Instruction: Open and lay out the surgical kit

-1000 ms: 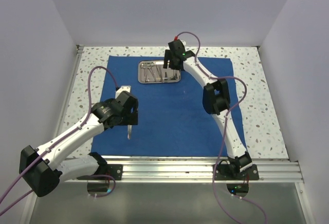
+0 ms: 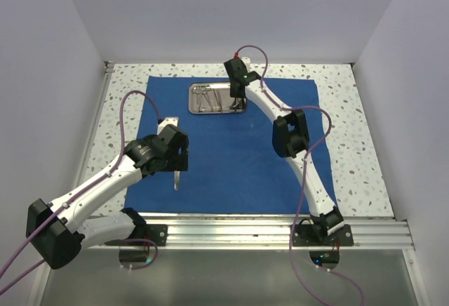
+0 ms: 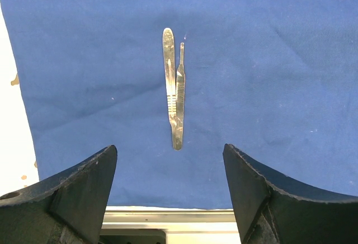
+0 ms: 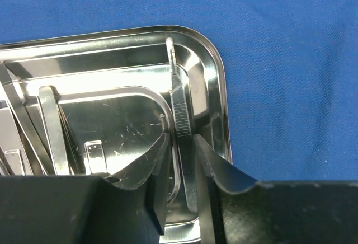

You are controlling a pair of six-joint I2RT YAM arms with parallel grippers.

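Observation:
The steel tray (image 2: 217, 111) lies at the back of the blue cloth (image 2: 231, 165), instruments grouped in its left part. My right gripper is down at the tray's right end, fingers part open and close around a slim knurled handle (image 4: 180, 104); whether they grip it I cannot tell. My left gripper is open above the left part of the cloth, where two instruments, a wider handle (image 3: 169, 65) and a narrower one (image 3: 180, 93), lie side by side with nothing between the fingers.
The middle and front right of the cloth are clear. A speckled table (image 2: 361, 151) surrounds it, with walls at the back and sides and a metal rail (image 2: 231, 225) along the front.
The right arm has shifted slightly left over the tray's right end, and its gripper looks narrower than a second ago. The left arm has not visibly moved.

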